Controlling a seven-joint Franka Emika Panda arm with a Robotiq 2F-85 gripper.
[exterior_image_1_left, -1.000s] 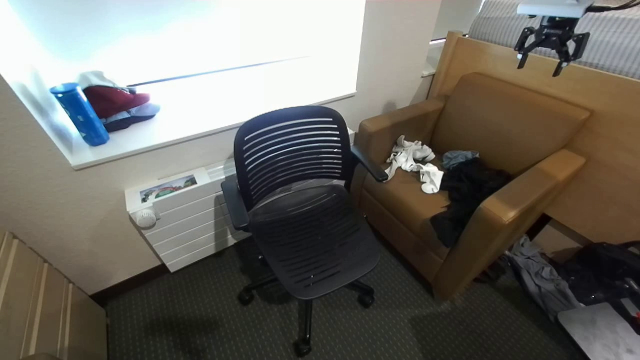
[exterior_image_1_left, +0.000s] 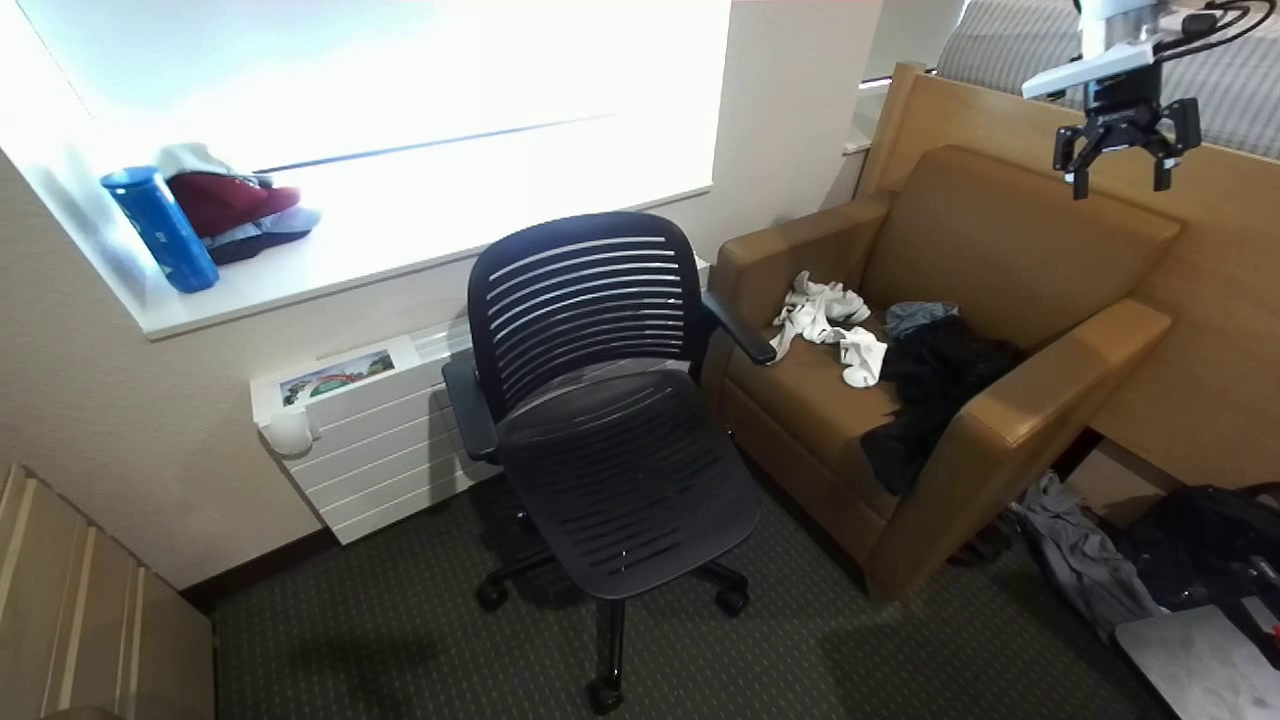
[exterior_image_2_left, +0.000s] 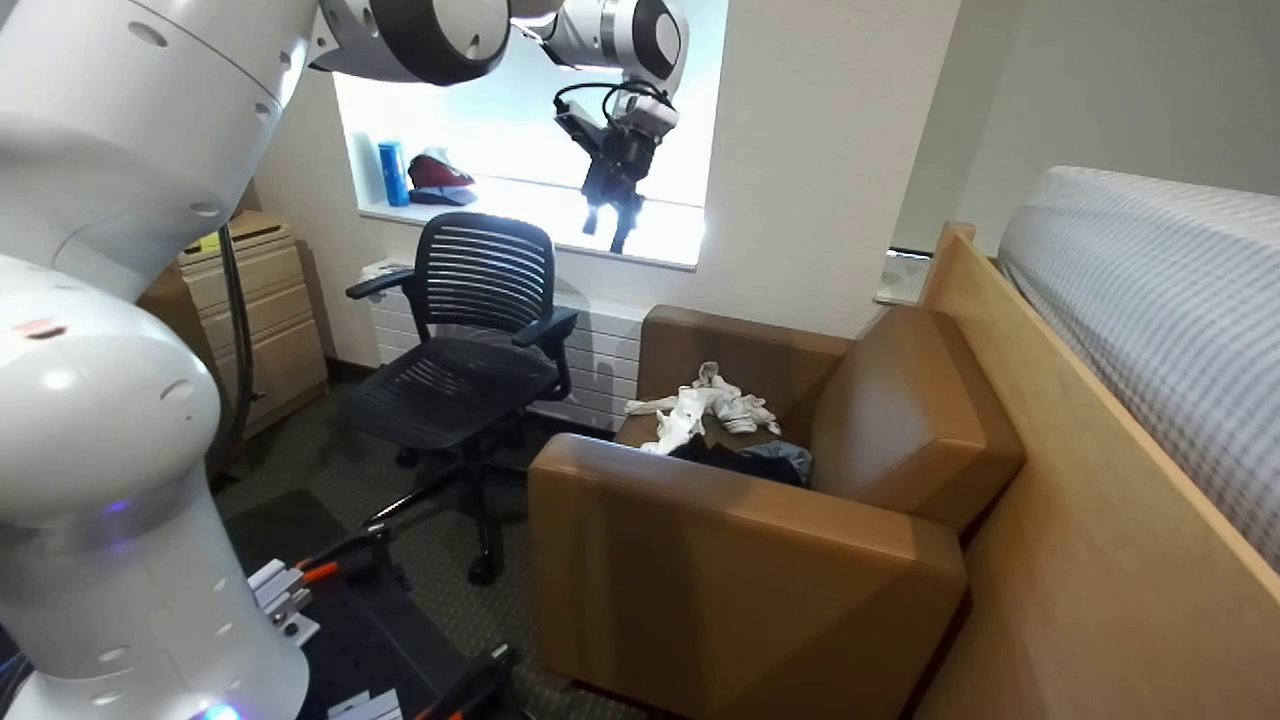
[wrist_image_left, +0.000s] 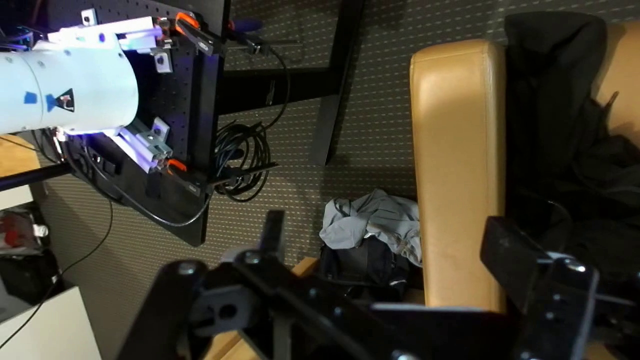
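Note:
High in the air hangs my gripper (exterior_image_1_left: 1122, 186), pointing down, its fingers spread wide with nothing between them. In exterior view 1 it appears in front of the armchair's back and the wooden bed panel. White cloths (exterior_image_1_left: 828, 324) lie crumpled on the seat of the brown armchair (exterior_image_1_left: 1020, 228). Beside them is a heap of black clothing (exterior_image_1_left: 942, 384) with a small grey-blue cloth (exterior_image_1_left: 920, 316) behind it. From the wrist, the open fingers frame the chair's tan armrest (wrist_image_left: 459, 174), with black clothing (wrist_image_left: 555, 108) right of it; the white cloths are out of that view.
A black office chair (exterior_image_1_left: 618, 468) stands left of the armchair. On the windowsill are a blue bottle (exterior_image_1_left: 164, 228) and several caps (exterior_image_1_left: 228, 204). Grey clothing (wrist_image_left: 372, 222) and bags lie on the floor beside the armchair. A coiled cable (wrist_image_left: 243, 156) lies near the robot's stand.
In exterior view 1 my gripper has moved slightly right and lower, and it has turned a little. It stays open. The clothes and furniture have not moved.

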